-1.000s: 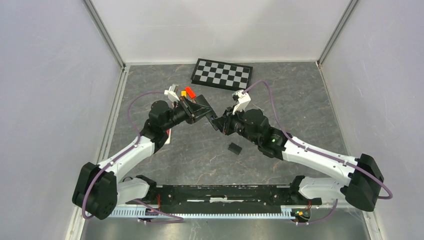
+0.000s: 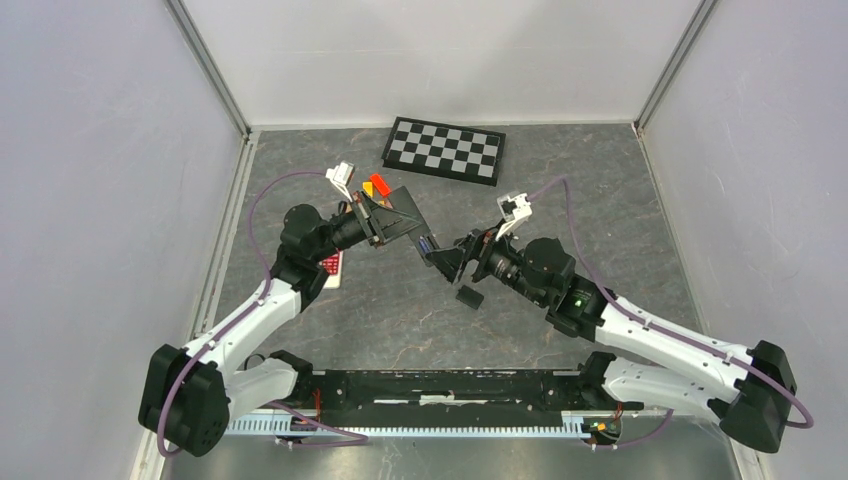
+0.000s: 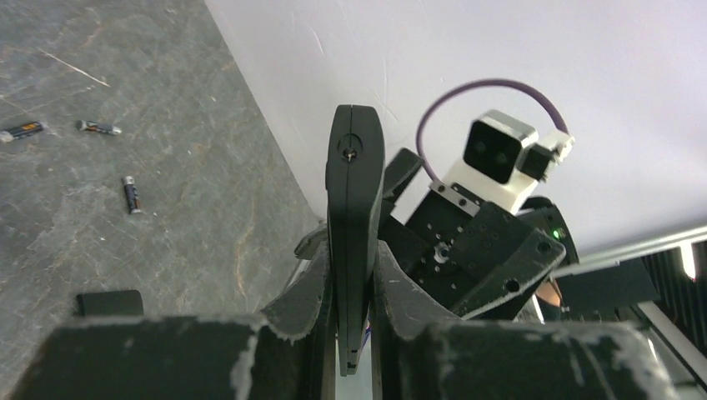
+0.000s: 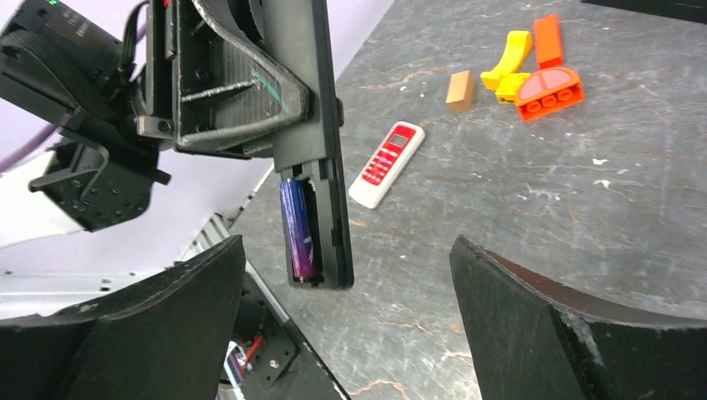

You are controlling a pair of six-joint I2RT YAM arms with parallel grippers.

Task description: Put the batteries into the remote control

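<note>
The black remote control point(image 3: 352, 183) is held up off the table, with my left gripper shut around its body. Its open battery compartment faces the right wrist camera. Inside, a blue-purple battery point(image 4: 298, 229) lies lengthwise in one slot; the slot beside it looks empty. My right gripper is wide open, its fingers point(image 4: 200, 292) clear of the remote. Three loose batteries rest on the table in the left wrist view: one at the far left point(image 3: 21, 132), another beside it point(image 3: 98, 127) and one closer point(image 3: 131, 194). A black cover point(image 2: 469, 297) lies flat nearby.
A white and red toy handset point(image 4: 388, 164) sits under the left arm. Beyond it are a wooden block point(image 4: 460, 91), yellow pieces point(image 4: 510, 58) and orange bricks point(image 4: 550, 90). A checkerboard point(image 2: 445, 150) occupies the back. The table's right side is largely clear.
My right gripper has backed away toward the lower right. The battery stays in the compartment. The left arm has shifted slightly, still gripping the remote.
</note>
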